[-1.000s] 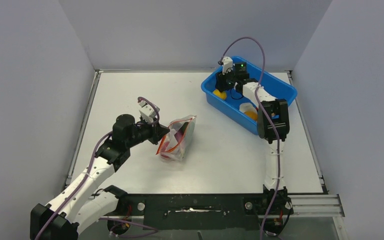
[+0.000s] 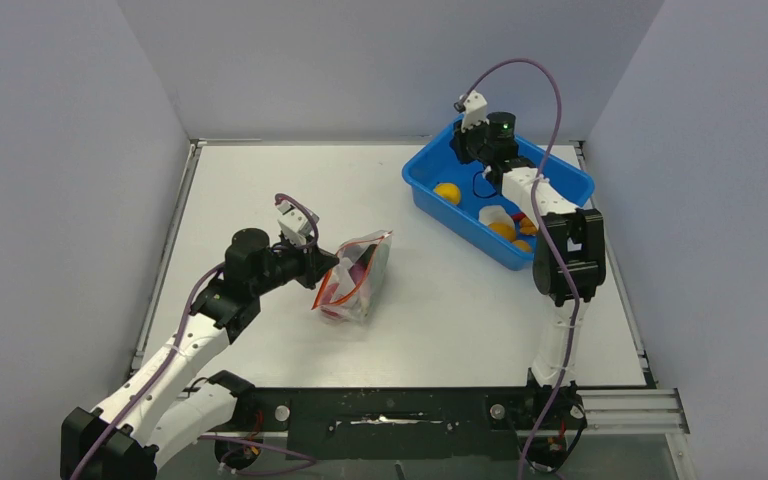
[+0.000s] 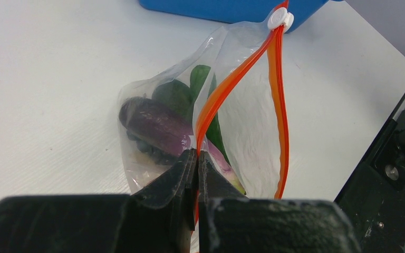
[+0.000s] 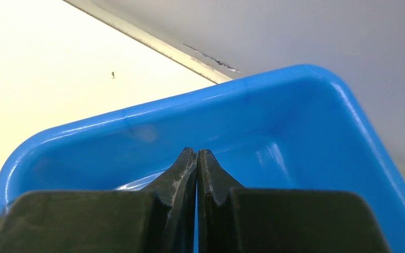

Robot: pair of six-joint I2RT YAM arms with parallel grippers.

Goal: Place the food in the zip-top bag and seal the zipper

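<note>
The zip bag (image 2: pixel 360 285) (image 3: pixel 163 121) stands on the table with an eggplant (image 3: pixel 153 121) and green vegetables inside; its orange zipper is parted, with a white slider at one end. My left gripper (image 2: pixel 332 262) is shut on the bag's zipper edge. My right gripper (image 2: pixel 460 150) is shut, nothing visible between its fingers, over the back part of the blue bin (image 2: pixel 470 228) (image 4: pixel 348 110). In the bin lie yellow-orange round items (image 2: pixel 447 192), a pale item (image 2: pixel 493 214) and red pieces.
Walls border the table (image 2: pixel 250 190) at the back and sides. The bin fills the back right. Bare table lies left of the bag and between the bag and the front right.
The fingers of my right gripper closed without catching the yellow item, which still lies in the blue bin. My right gripper has moved back and right within the bin area, uncovering the yellow item. The left arm and the bag have not moved.
</note>
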